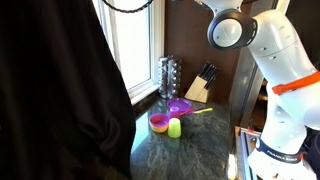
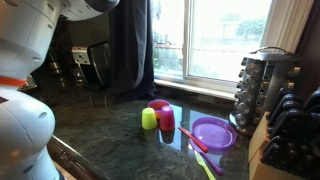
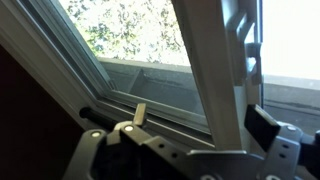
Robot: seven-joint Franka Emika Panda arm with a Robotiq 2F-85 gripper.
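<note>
My gripper shows only in the wrist view, its fingers spread wide in front of the window with nothing between them. Both exterior views leave it out. On the dark counter stand a yellow-green cup (image 1: pixel 174 128) and a bowl (image 1: pixel 159 122), orange and pink outside. A red cup (image 2: pixel 167 118) is beside the yellow-green cup (image 2: pixel 149 119) in exterior view 2, partly in front of the red-rimmed bowl (image 2: pixel 157 104). To their right lies a purple plate (image 2: pixel 213 132). Red, purple and yellow-green utensils (image 2: pixel 203 165) lie around the plate's near side.
A spice rack (image 1: pixel 169 78) and a knife block (image 1: pixel 201 83) stand behind the plate. Dark curtain (image 1: pixel 65 90) hangs on the left, beside the window (image 2: pixel 217 42). The front of the counter (image 1: pixel 180 158) is clear.
</note>
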